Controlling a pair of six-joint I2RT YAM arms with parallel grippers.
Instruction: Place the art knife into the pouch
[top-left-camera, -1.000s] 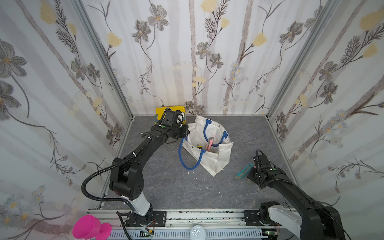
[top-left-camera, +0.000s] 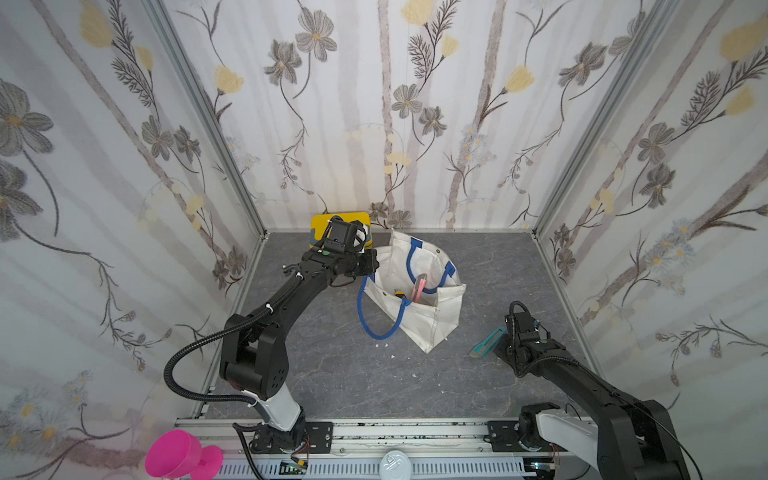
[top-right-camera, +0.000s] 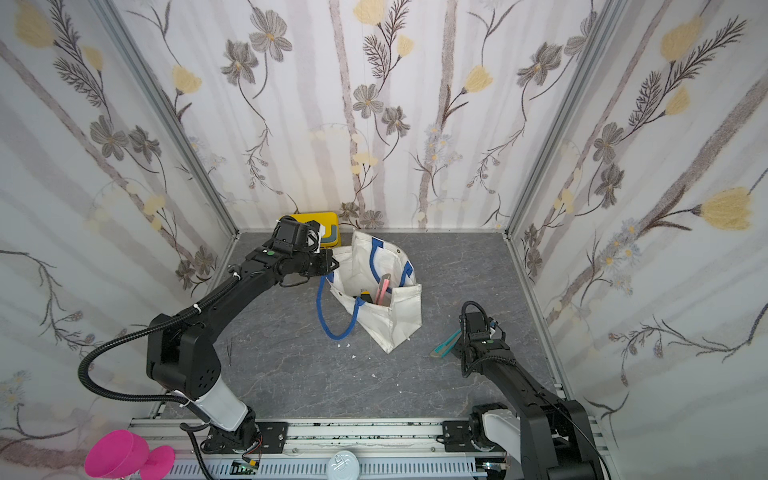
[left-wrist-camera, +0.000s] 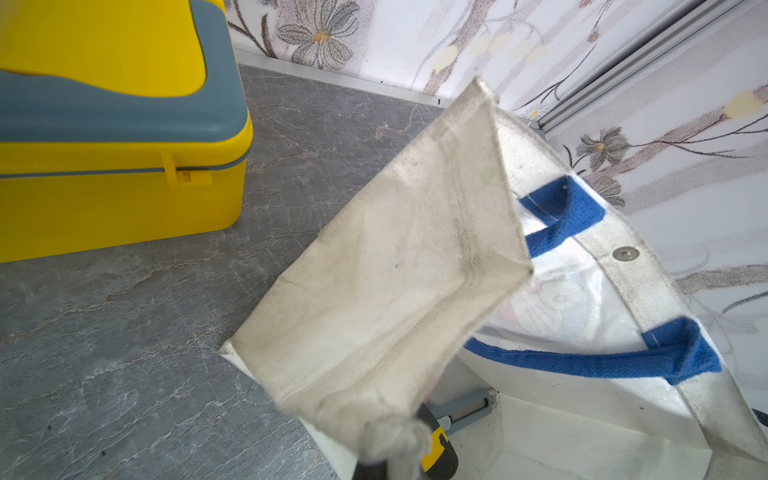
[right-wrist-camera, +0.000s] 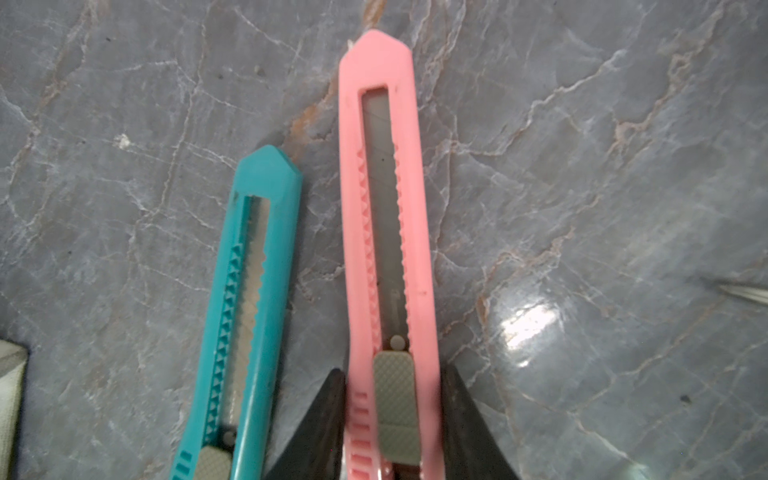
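The white canvas pouch (top-left-camera: 446, 324) with blue handles stands open in the middle. My left gripper (top-left-camera: 374, 262) is shut at its left rim; in the left wrist view the pouch cloth (left-wrist-camera: 400, 320) is bunched and blurred at the bottom edge. In the right wrist view a pink art knife (right-wrist-camera: 384, 200) lies on the floor. My right gripper straddles its slider end, one dark finger on each side, close against the edges; whether they grip it cannot be told. A teal art knife (right-wrist-camera: 248, 304) lies just left of the pink one.
Inside the pouch show a pink knife-like item (top-left-camera: 418, 288) and a yellow-black tool (left-wrist-camera: 436, 456). A yellow box (left-wrist-camera: 120, 192) with a grey-trimmed lid stands behind the left gripper. Grey floor (top-left-camera: 408, 384) is free in front of the pouch.
The right gripper has shifted very slightly near the knives. The left arm, pouch and teal knife have not moved.
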